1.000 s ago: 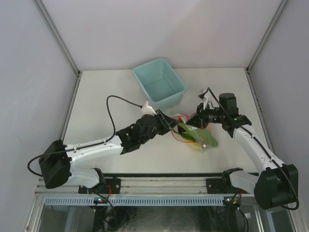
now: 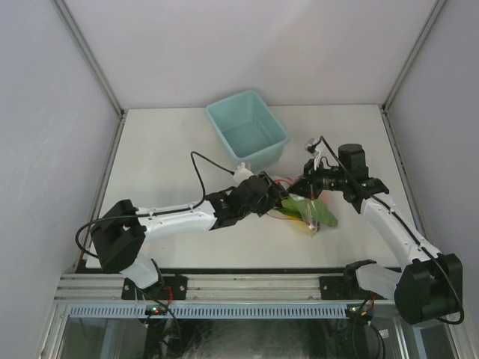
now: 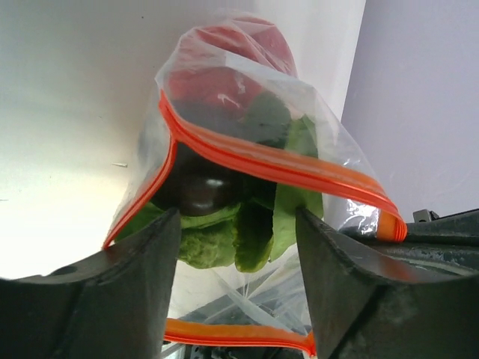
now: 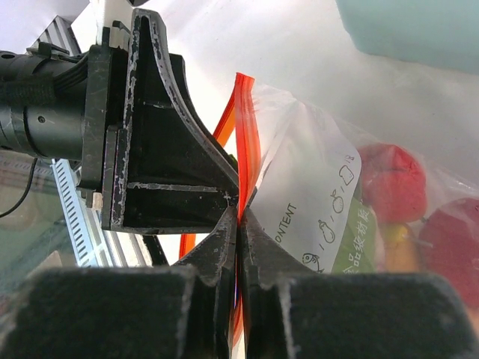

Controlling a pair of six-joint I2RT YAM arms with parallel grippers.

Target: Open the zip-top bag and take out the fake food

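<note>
The clear zip bag (image 3: 329,123) has its orange-edged mouth spread wide toward my left gripper. Inside it the left wrist view shows green leafy food (image 3: 206,245), a dark round piece (image 3: 198,183) and something red behind the plastic. The left fingers stand part open at the bag's mouth, in front of the green pieces, apparently holding nothing. My right gripper is shut on the bag's orange rim (image 4: 247,142), pinching that thin edge. Through the plastic in the right wrist view, a red piece (image 4: 393,183) and a printed label (image 4: 322,206) show.
An empty teal bin (image 2: 247,131) stands at the back, just beyond the left gripper. Clear white table (image 2: 157,172) lies to the left. The two grippers are close together around the bag.
My left arm has moved right, bringing its gripper to the bag's mouth. The right arm and the teal bin have stayed in place.
</note>
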